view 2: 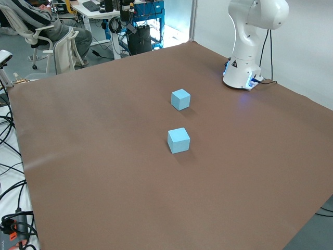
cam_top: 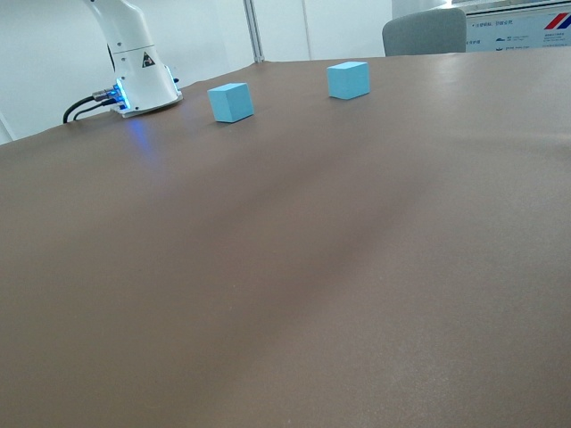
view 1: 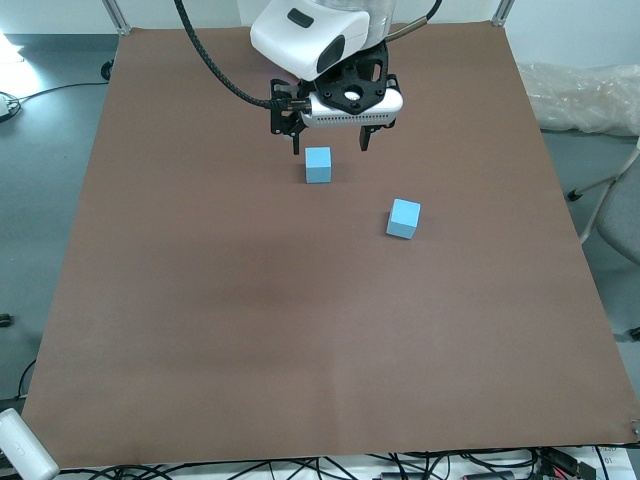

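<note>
Two light blue cubes rest apart on the brown table (view 1: 320,320). One cube (view 1: 318,165) is just below the gripper in the left view, and the other cube (view 1: 403,219) lies lower and to the right. The top view shows both cubes (cam_top: 230,102) (cam_top: 348,80) sitting flat, as does the right view (view 2: 180,99) (view 2: 178,140). My gripper (view 1: 330,140) hangs at the far end of the table with two black fingers spread apart, open, with nothing visible between them. In the top and right views only the white arm (view 2: 244,52) shows, not the gripper.
Most of the table is clear. White walls stand behind the arm. Cables (view 2: 15,229) run along one table edge, and chairs (cam_top: 424,36) and a desk (view 2: 93,8) with equipment stand beyond the table.
</note>
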